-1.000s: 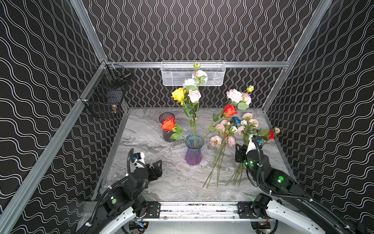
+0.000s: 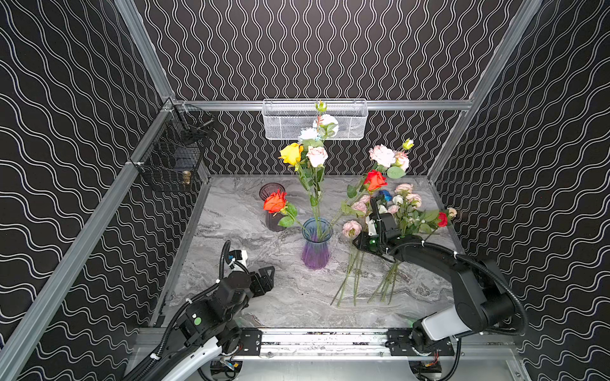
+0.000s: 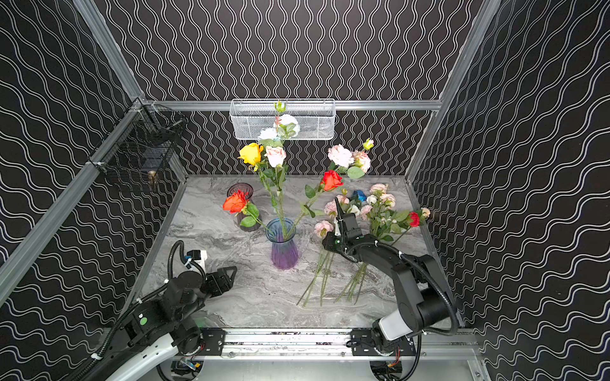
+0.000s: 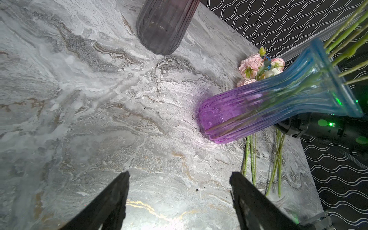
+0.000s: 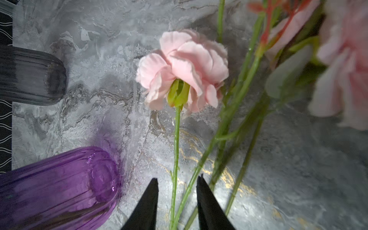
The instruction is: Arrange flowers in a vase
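Observation:
A purple-blue glass vase (image 2: 315, 252) holds several tall stems, with yellow, orange-red, white and pink blooms above. To its right, loose flowers (image 3: 381, 209) lie on the table. My right gripper is open over them, a green stem of a pink rose (image 5: 184, 65) between and below its fingers; whether it touches the stem I cannot tell. My left gripper is open at the front left of the table, nothing between its fingers.
A dark ribbed vase (image 4: 164, 26) stands behind at the left. A white mesh basket (image 2: 349, 120) hangs on the back wall, a black wire basket (image 2: 162, 165) on the left. The front-left table (image 4: 76, 126) is clear.
My right gripper has moved left toward the pink rose beside the vase, its arm swinging inward. My left gripper moved slightly to the right.

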